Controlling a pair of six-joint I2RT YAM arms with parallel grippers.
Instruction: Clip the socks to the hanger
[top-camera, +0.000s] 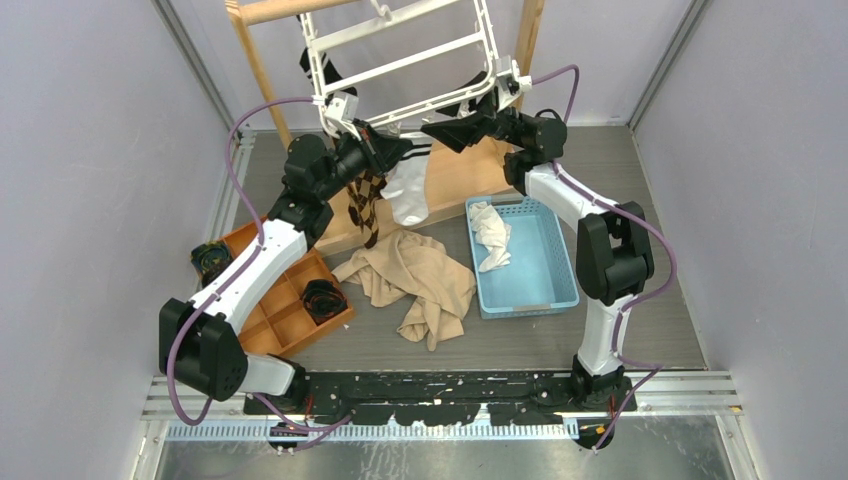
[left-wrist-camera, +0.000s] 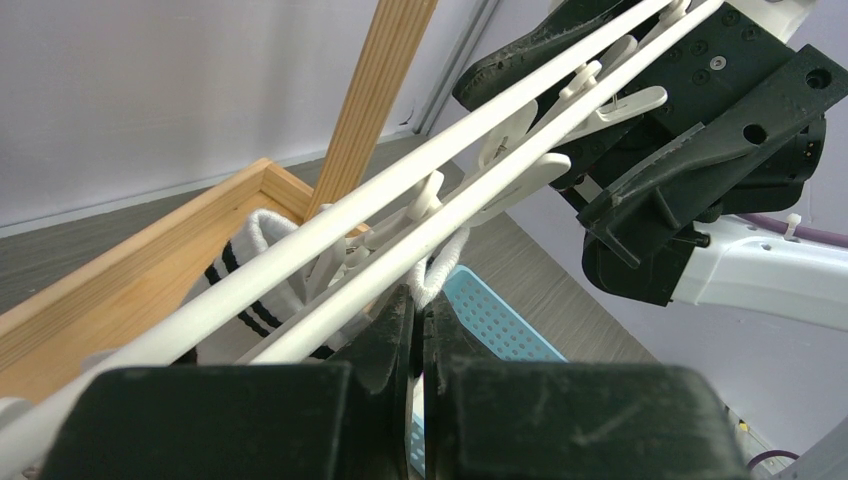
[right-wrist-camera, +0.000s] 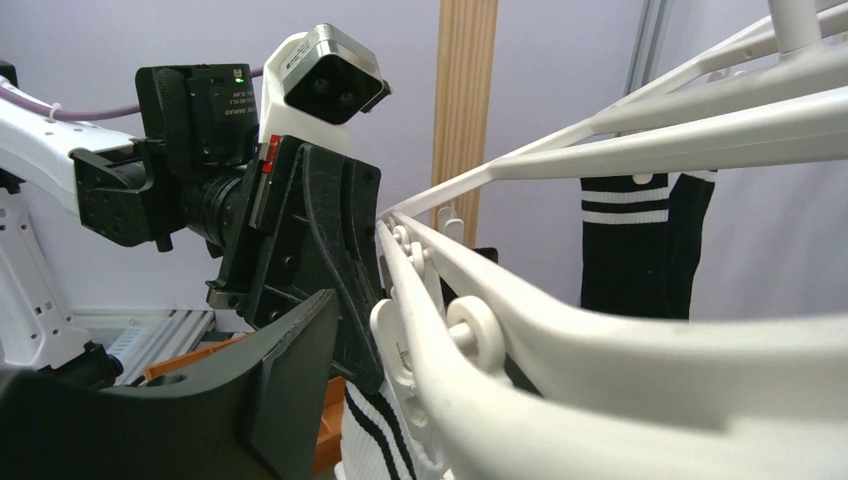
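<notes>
The white hanger (top-camera: 400, 72) spans the upper middle of the top view. Below its front bar hangs a white sock (top-camera: 408, 192) with black stripes. My left gripper is shut on a thin white edge of this sock, just under the bar. At the bar's right part, my right gripper (top-camera: 446, 130) stands open beside white clips (left-wrist-camera: 625, 108). One of its fingers (right-wrist-camera: 285, 385) shows in the right wrist view, apart from a clip (right-wrist-camera: 392, 340); the other is out of sight there. A checkered sock (top-camera: 364, 208) and a black striped sock (right-wrist-camera: 640, 245) also hang from the hanger.
A wooden frame (top-camera: 258, 75) surrounds the hanger. Beneath lie a beige cloth (top-camera: 420, 280), a blue basket (top-camera: 572, 270) containing a white cloth (top-camera: 490, 238), and an orange compartment box (top-camera: 268, 325) with dark rolled items. Grey floor is clear right of the basket.
</notes>
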